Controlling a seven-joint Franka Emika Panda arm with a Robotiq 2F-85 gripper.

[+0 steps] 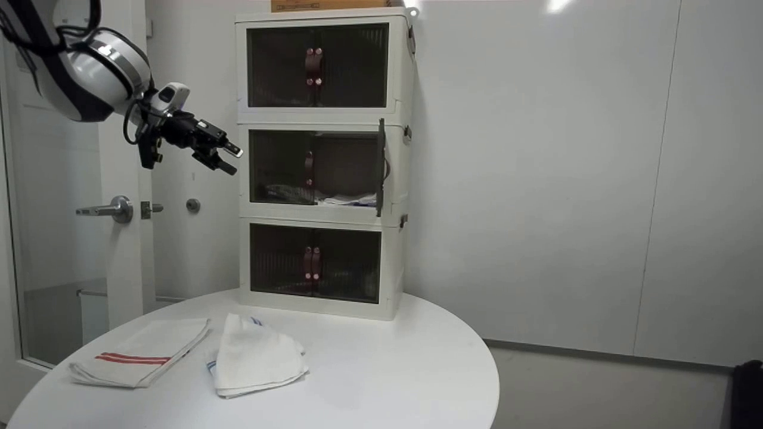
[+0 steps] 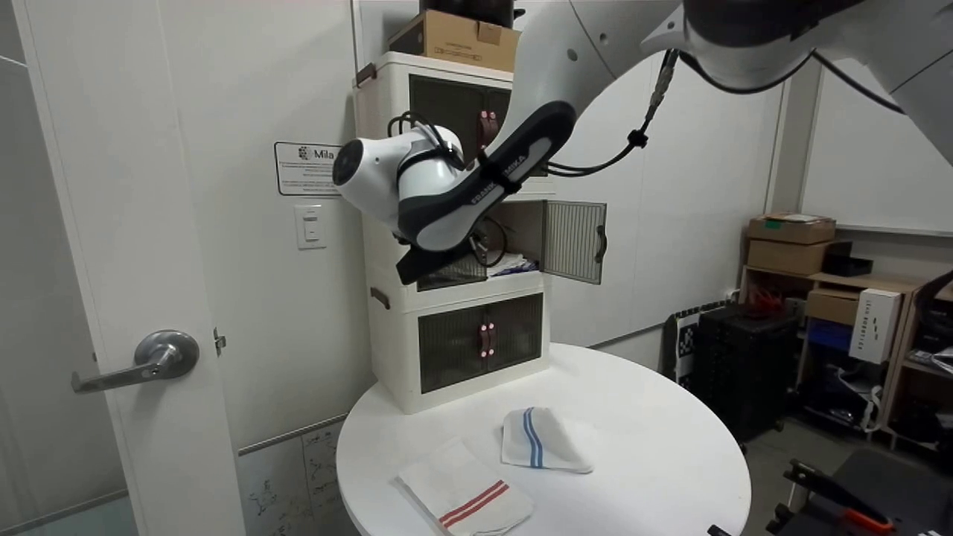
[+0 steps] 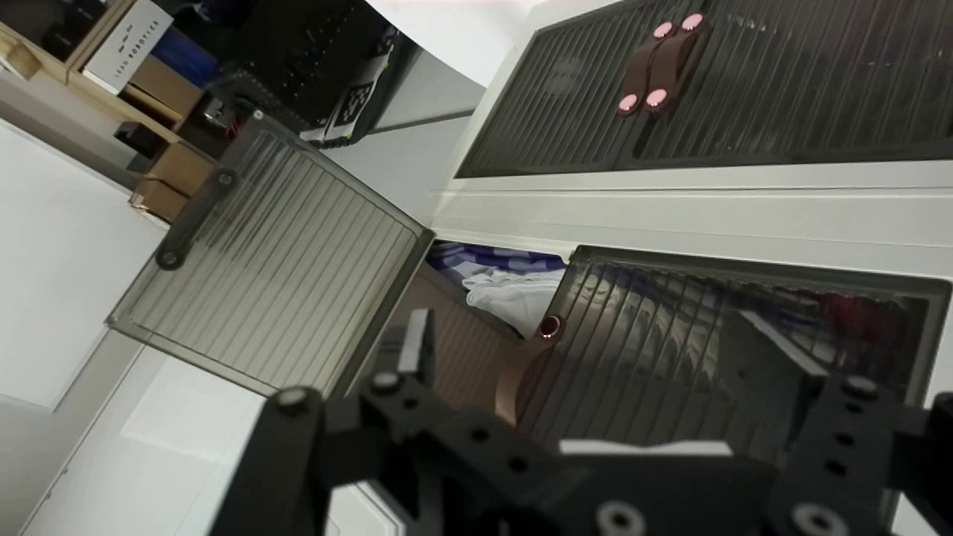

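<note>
My gripper [image 1: 234, 161] is open and empty, in the air just left of the middle level of the white cabinet [image 1: 322, 219]. In that level the right door [image 2: 574, 240] is swung out, while the left door [image 3: 741, 348] is closed, its brown strap handle [image 3: 533, 362] at its free edge. Through the gap, folded white cloth [image 3: 514, 299] and blue-and-white cloth [image 3: 500, 256] show inside. From the wrist, one finger [image 3: 415, 344] appears below the opening and the other in front of the closed door. A red-striped towel [image 1: 146, 350] and a blue-striped towel [image 1: 257, 357] lie on the table.
The round white table [image 1: 400, 372] is bare on its right side. A room door with a lever handle [image 1: 107, 210] stands left of the cabinet. A cardboard box [image 2: 457, 40] sits on top of the cabinet, whose top and bottom levels are closed.
</note>
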